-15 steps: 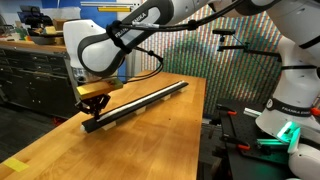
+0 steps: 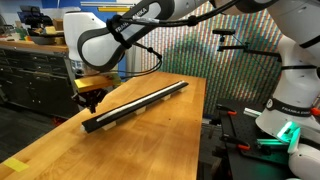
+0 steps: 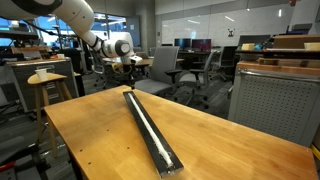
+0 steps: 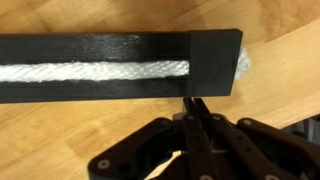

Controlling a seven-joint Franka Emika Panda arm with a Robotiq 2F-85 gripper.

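Note:
A long black channel point(image 4: 90, 47) runs across the wrist view with a white rope point(image 4: 95, 72) lying along it. A black end piece point(image 4: 214, 62) covers the rope near the channel's end, and the rope's frayed tip pokes out past it. My gripper is at the lower edge of that end piece, its fingers close together; whether anything is pinched between them is hidden. In exterior view 1 the gripper point(image 2: 94, 108) hovers at the near-left end of the channel point(image 2: 140, 107). Exterior view 2 shows the channel point(image 3: 150, 133) lengthwise, the arm at its far end.
The wooden table point(image 3: 235, 140) is clear on both sides of the channel. A yellow tape mark point(image 2: 14, 164) lies near the table's left corner. Office chairs point(image 3: 202, 84) and a grey cabinet point(image 3: 262, 105) stand beyond the table.
My gripper has risen slightly at the channel's near-left end in exterior view 1. The channel looks unmoved.

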